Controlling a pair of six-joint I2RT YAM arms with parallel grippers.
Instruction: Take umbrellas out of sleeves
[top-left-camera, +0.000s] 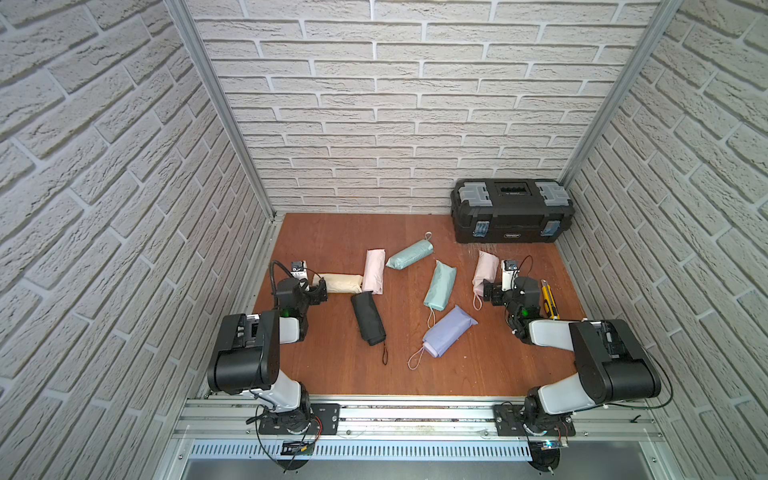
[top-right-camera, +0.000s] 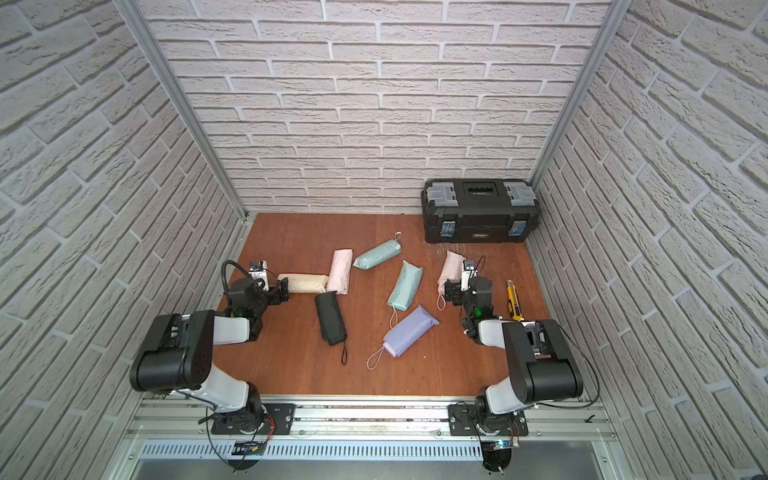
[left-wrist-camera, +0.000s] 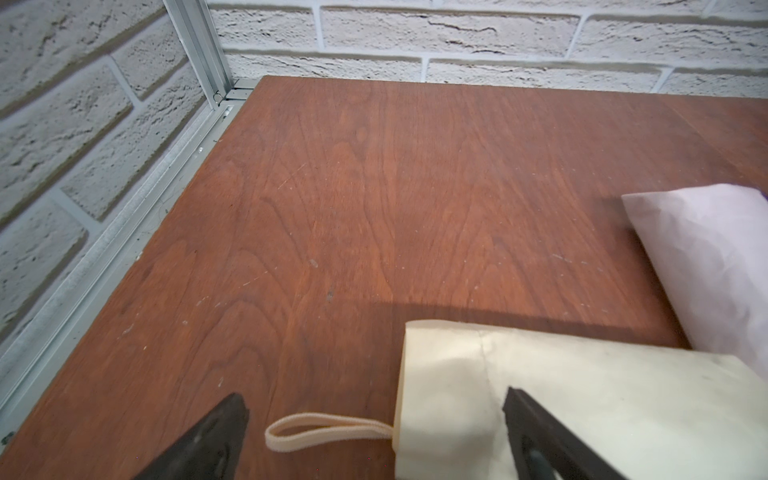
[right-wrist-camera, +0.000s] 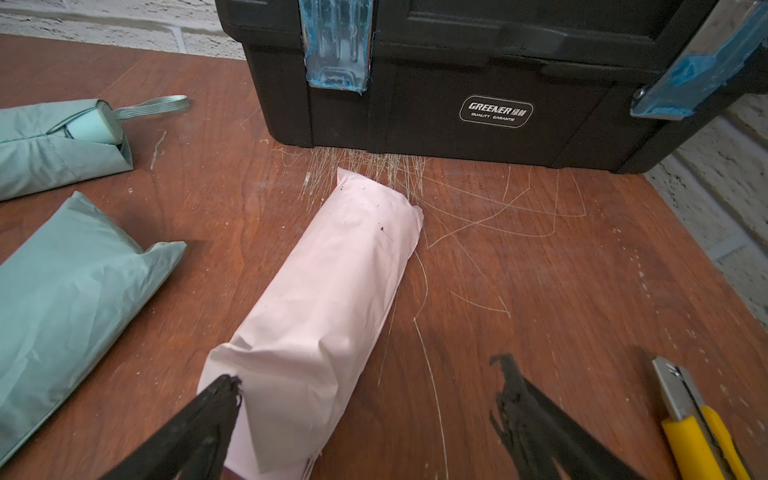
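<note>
Several sleeved umbrellas lie on the wooden table: cream (left-wrist-camera: 592, 408), pink (top-left-camera: 374, 268), black (top-left-camera: 368, 318), teal at the back (top-left-camera: 409, 254), teal in the middle (top-left-camera: 439, 285), lilac (top-left-camera: 448, 332), and pink on the right (right-wrist-camera: 320, 288). My left gripper stands open at the left, above the cream umbrella's strap end, with nothing held. My right gripper is open over the near end of the right pink umbrella, holding nothing.
A black toolbox (top-left-camera: 512, 220) stands at the back right. A yellow utility knife (right-wrist-camera: 692, 432) lies right of my right gripper. Brick walls enclose three sides. The back left and front edge of the table have bare room.
</note>
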